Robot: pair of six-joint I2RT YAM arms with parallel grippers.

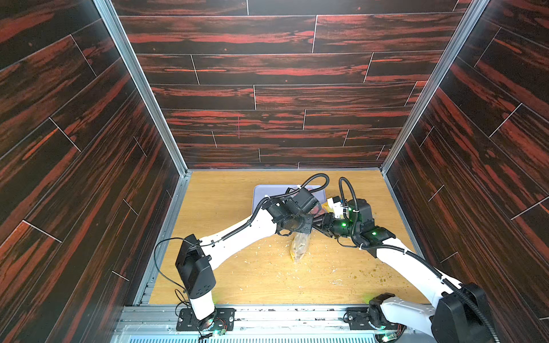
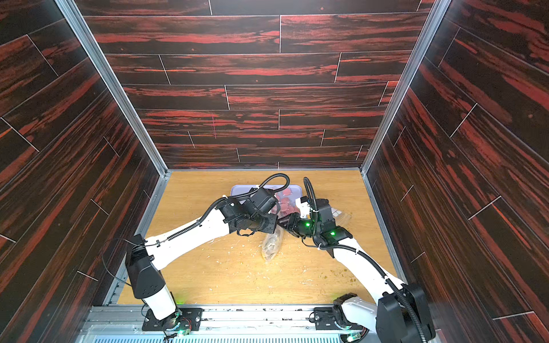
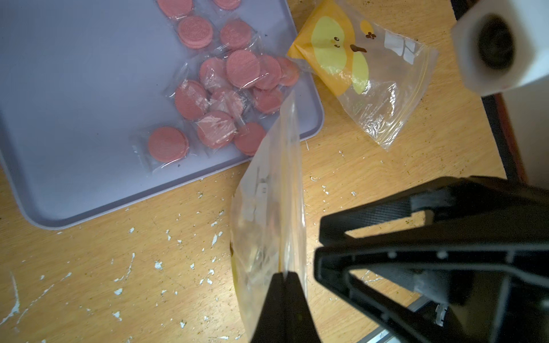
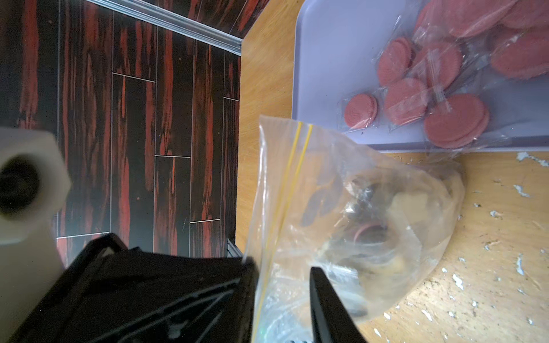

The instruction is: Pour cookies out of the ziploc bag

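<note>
A clear ziploc bag (image 4: 366, 228) with yellow zip lines hangs above the table, wrapped cookies dimly visible inside. My left gripper is shut on the bag's zip edge and holds it up. At the bag's upper side, my right gripper stands part open, its fingers (image 4: 323, 291) spread. The zip edge passes close to one of those fingers; whether it lies fully between them I cannot tell. In the left wrist view the right gripper's fingers (image 3: 366, 223) point at the bag from the right, with a visible gap between their tips.
Behind the bag lies a lilac tray (image 3: 85, 188) with several wrapped pink cookies (image 3: 243, 68) toward its right side. An empty-looking yellow-printed bag (image 3: 366, 74) lies right of the tray. White flakes dot the table (image 1: 251, 280); its front is clear.
</note>
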